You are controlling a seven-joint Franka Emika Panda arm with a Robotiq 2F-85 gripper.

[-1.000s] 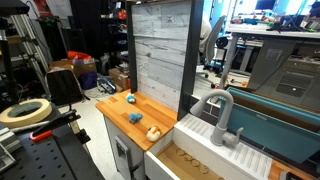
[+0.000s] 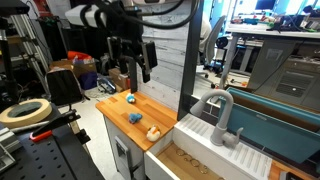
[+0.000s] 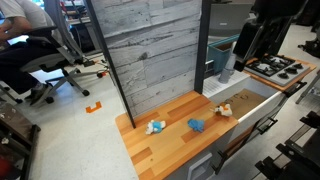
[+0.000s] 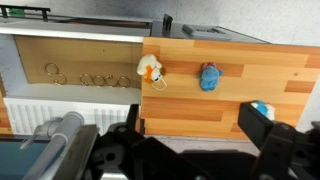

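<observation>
My gripper [image 2: 124,79] hangs over the wooden counter [image 2: 112,110], pointing down, open with nothing between its fingers. Three small toys lie on that counter. An orange and white one [image 4: 150,70] is beside the open drawer [image 4: 42,93]. A blue one with some red [image 4: 209,77] lies in the middle, and a white and light-blue one [image 4: 263,109] is farthest from the drawer, partly close to the right finger [image 4: 258,131] in the wrist view. All three are clear of the gripper. Several ring-shaped marks or rings [image 4: 75,77] show on the drawer's bottom.
A grey faucet [image 2: 225,108] rises beside the drawer, near a teal basin [image 2: 265,128]. A whitish plank wall [image 3: 165,50] with a dark post stands behind the counter. A roll of tape [image 2: 25,112] lies at the left. Bare wood surrounds the toys.
My gripper has come down into the first exterior view from above, moving right until it hangs over the counter. The toys and drawer have stayed put.
</observation>
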